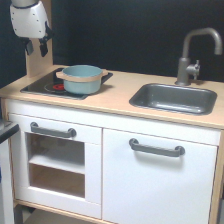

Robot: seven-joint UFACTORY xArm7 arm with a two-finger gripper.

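My gripper (36,48) hangs at the top left, above and to the left of the stove. Its dark fingers are small against the black backdrop, so whether they are open or shut is unclear. A blue-green pot (85,82) with pinkish handles sits upright on the right part of the black cooktop (42,86). There is clear space between the gripper and the pot.
To the right, a metal sink (174,97) is sunk into the wooden counter (121,92), with a tall curved faucet (187,55) behind it. Bare counter lies between pot and sink. Below are a white cabinet door (155,180) and an oven door (55,138) with grey handles.
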